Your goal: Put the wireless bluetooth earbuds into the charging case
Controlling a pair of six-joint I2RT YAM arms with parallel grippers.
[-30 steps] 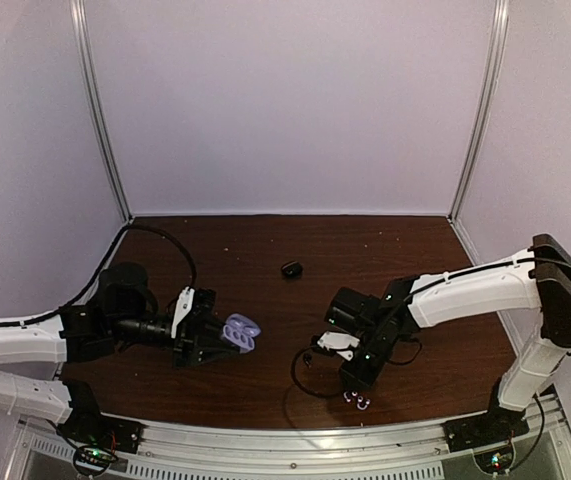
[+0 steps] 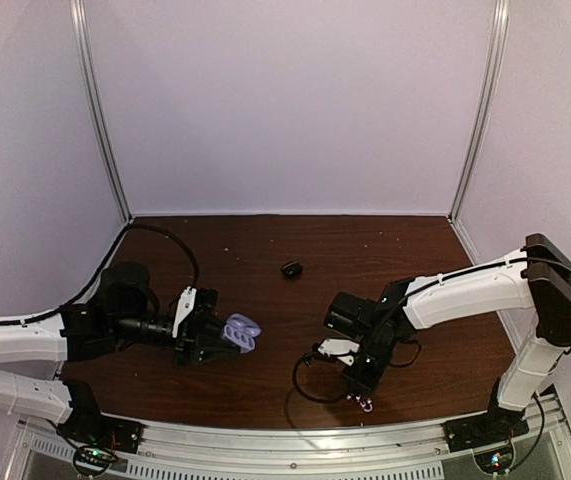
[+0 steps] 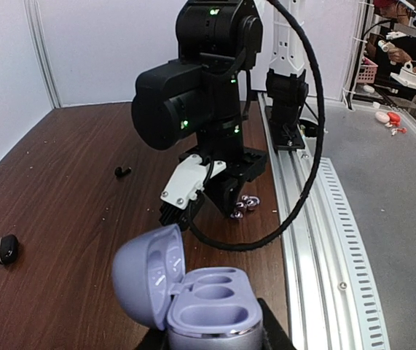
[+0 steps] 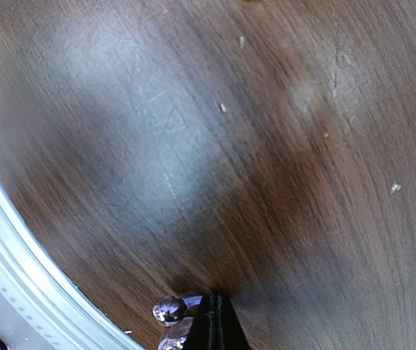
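My left gripper [image 2: 215,345] is shut on the open lavender charging case [image 3: 215,299], held above the table, its empty-looking slots facing up. Low at the table's front edge, my right gripper is shut, its dark fingertips right against the shiny earbuds [image 4: 170,310]; nothing clearly shows between the fingers. The earbuds lie on the wood just beside the metal rail, partly hidden behind the fingertips in the right wrist view.
A small black object [image 2: 291,269] lies at mid table, with another dark bit [image 3: 120,172] nearer the right arm. The metal rail [image 2: 295,440] runs along the front edge. The back of the table is mostly clear.
My right gripper has shifted slightly, and the earbuds beside it have moved a little along the front of the table. The left arm and case look unchanged.
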